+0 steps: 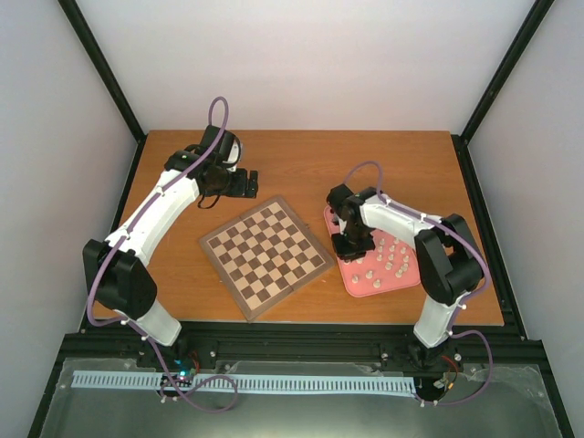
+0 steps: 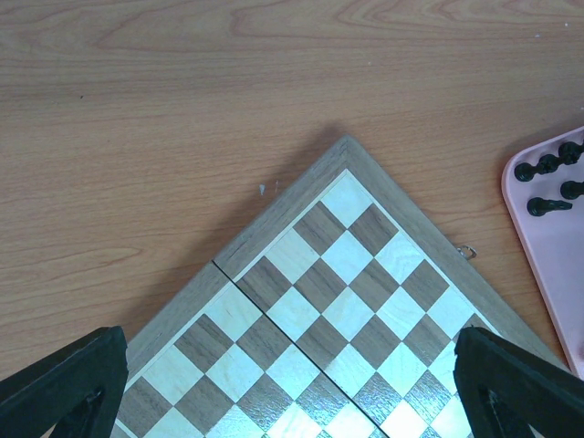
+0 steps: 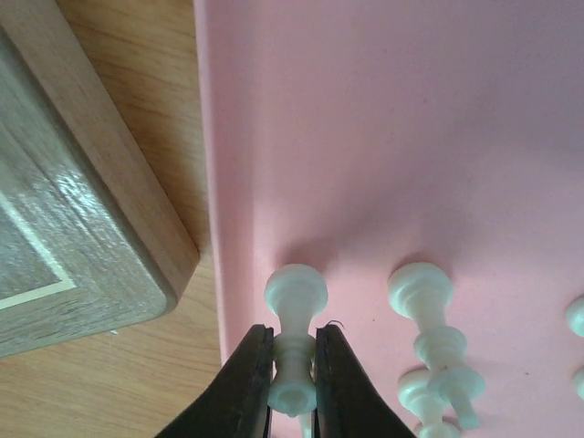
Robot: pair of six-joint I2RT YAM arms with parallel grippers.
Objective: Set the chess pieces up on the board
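Observation:
In the right wrist view, a white chess piece (image 3: 297,297) stands in the pink tray (image 3: 383,164) near its left wall. My right gripper is shut on its upper part, one finger on each side. Another white piece (image 3: 438,342) stands to its right, with more behind it. The chessboard (image 1: 267,257) lies turned at an angle, its squares bare. Over its far corner in the left wrist view, my left gripper stands open and empty.
The board's wooden edge (image 3: 119,173) runs close to the tray's left wall, a narrow strip of table between. Several black pieces (image 2: 549,207) lie in the tray's far end. Bare table (image 1: 319,160) extends behind the board.

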